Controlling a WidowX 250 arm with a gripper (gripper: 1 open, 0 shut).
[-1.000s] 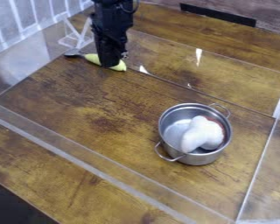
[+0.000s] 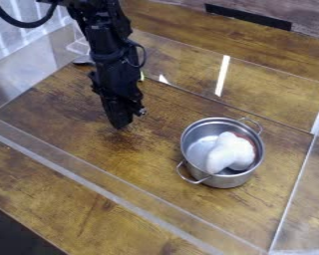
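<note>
The black robot arm reaches down from the top, its gripper (image 2: 120,120) low over the wooden table at the left of centre, shut, with nothing visible between its fingers. A metal pot (image 2: 223,177) with wire handles stands at the right, holding white rounded objects (image 2: 222,149) and something reddish partly hidden behind them. The items at the back left are mostly hidden behind the arm.
Clear low panels edge the wooden table (image 2: 96,189) at the left, front and right. Bare table lies in front of the gripper and between it and the pot. A dark slot is in the far edge at top right.
The gripper has come down and toward the front from the back of the table, where a pale green elongated object was visible beside it a second ago. The pot looks unmoved.
</note>
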